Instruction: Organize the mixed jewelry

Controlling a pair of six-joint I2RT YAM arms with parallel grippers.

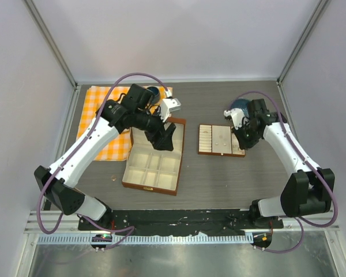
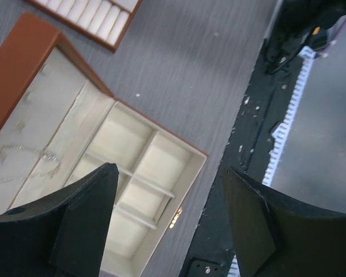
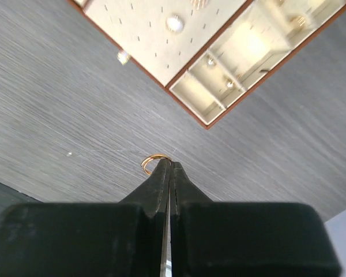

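My right gripper is shut on a thin gold ring, held at its fingertips. It is over the right end of the smaller jewelry tray, whose small compartments hold several small pieces, beside a pad with earrings. My left gripper stands open above the larger wooden box; its lid holds a necklace in the left wrist view, and its compartments show pale bottoms.
A blue bowl at the back right is partly hidden by the right arm. An orange checked cloth lies at the left, with a small gold piece on the table below it. The table's front middle is clear.
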